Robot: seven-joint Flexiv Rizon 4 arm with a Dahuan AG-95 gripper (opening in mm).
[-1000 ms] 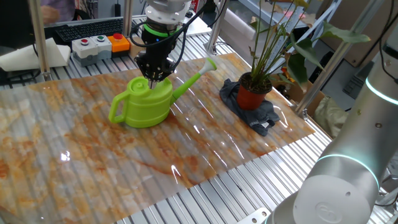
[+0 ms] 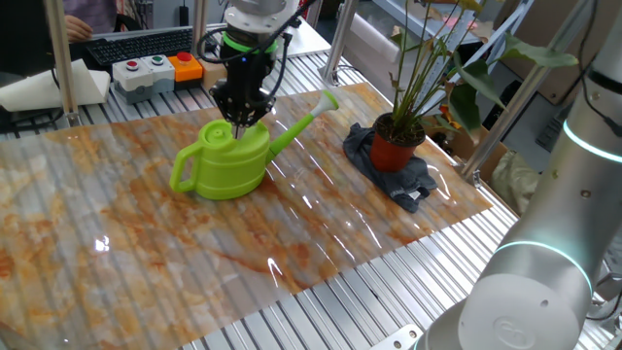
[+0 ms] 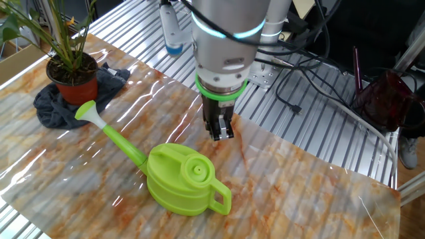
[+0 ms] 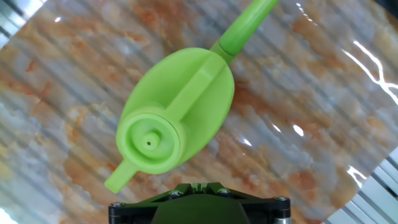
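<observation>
A bright green watering can stands upright on the marbled sheet. In the wrist view the can's round cap and top handle show from above, with its spout running to the upper right. In front of the can in exterior view 1 is my black gripper, its lower end partly hiding the can. Exterior view 2 has the gripper beside the can and raised above the sheet, apart from it. The fingertips meet near the bottom of the wrist view, shut, and nothing shows between them.
A potted plant in a brown pot rests on a dark cloth near the spout. Button boxes and a keyboard stand at the far edge. The sheet is bare in front of the can.
The cables by my wrist have shifted, and the wrist looks slightly turned. My gripper stays in nearly the same place; the can and plant have not moved.
</observation>
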